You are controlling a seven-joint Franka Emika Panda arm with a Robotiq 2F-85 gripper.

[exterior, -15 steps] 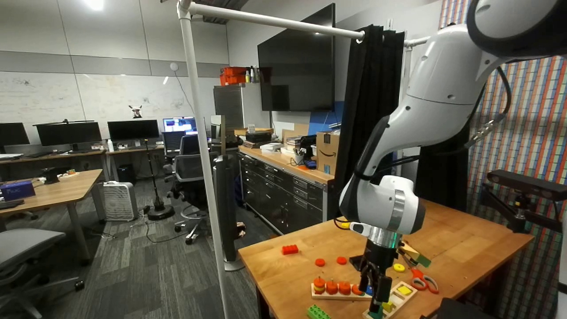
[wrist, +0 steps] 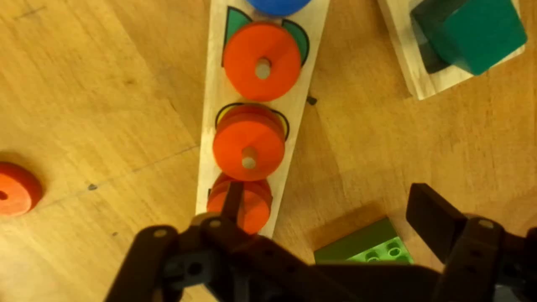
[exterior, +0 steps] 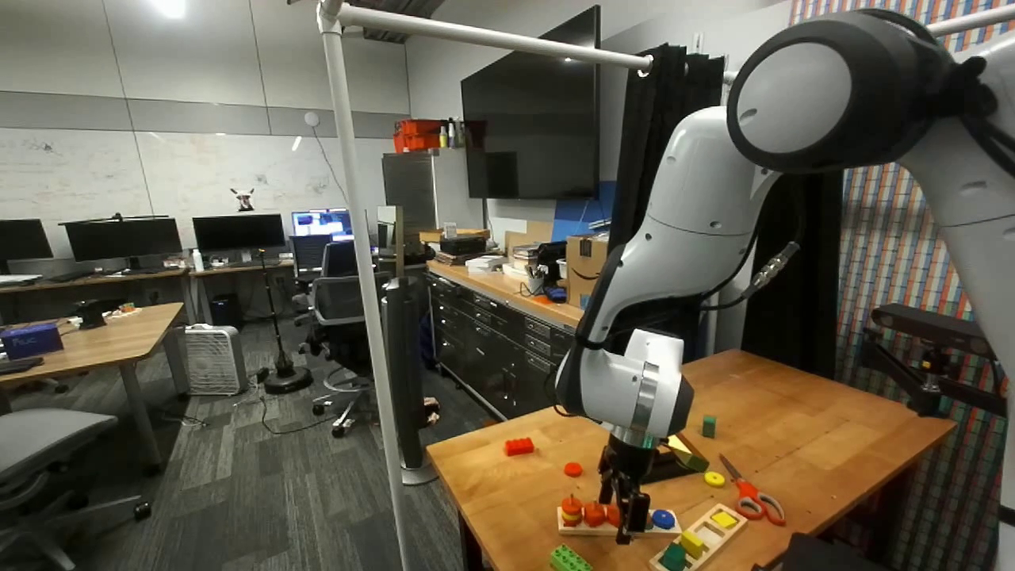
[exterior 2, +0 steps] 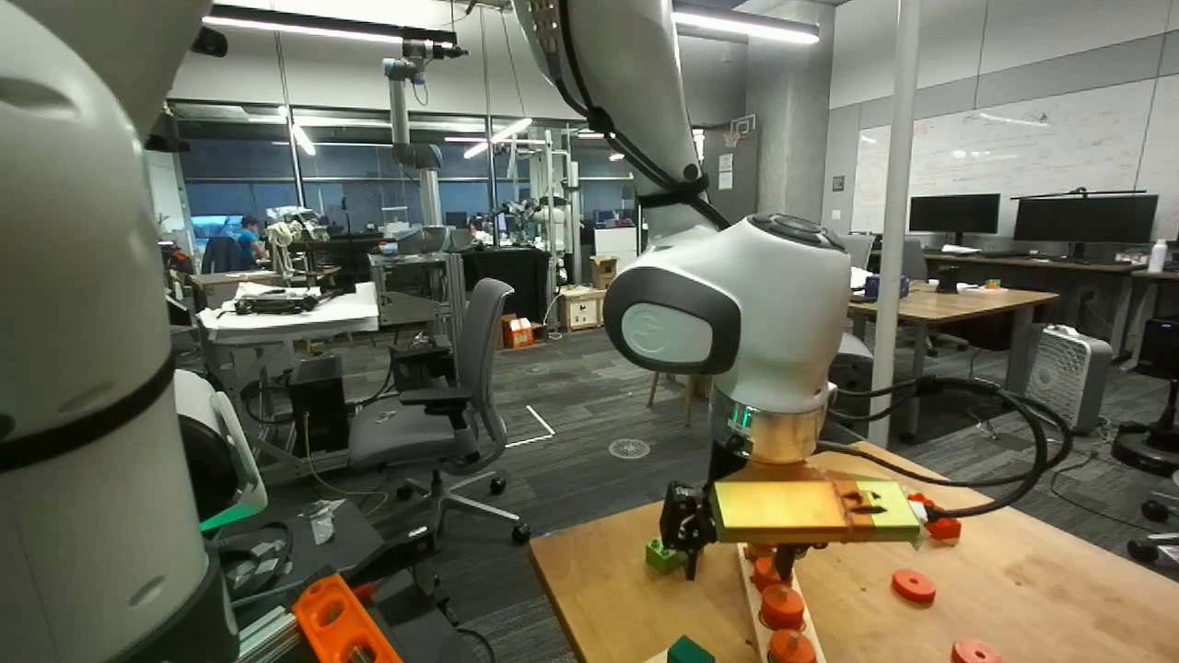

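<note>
My gripper stands open, its two black fingers wide apart with nothing between them. In exterior view 1 the gripper [exterior: 616, 506] is low over the pegged wooden board [exterior: 591, 529]. One finger [wrist: 233, 202] overlaps a stack of red discs [wrist: 257, 206] on that board in the wrist view; whether they touch I cannot tell. Further along its pegs are more red discs [wrist: 248, 143] and a blue disc [exterior: 663, 519]. A green toy brick [wrist: 375, 244] lies beside the board, seen partly below the gap between the fingers.
A second wooden tray [exterior: 720, 544] holds a dark green block [wrist: 480, 35] and yellow blocks. Scissors [exterior: 748, 495], a yellow ring [exterior: 714, 479] and a small green block [exterior: 709, 427] lie farther right. A loose red disc [exterior: 572, 469] and red brick [exterior: 518, 446] lie to the left.
In exterior view 1, my arm and gripper have moved left, from over the tray with the green block to the pegged board. A small green block at the table's back now shows.
</note>
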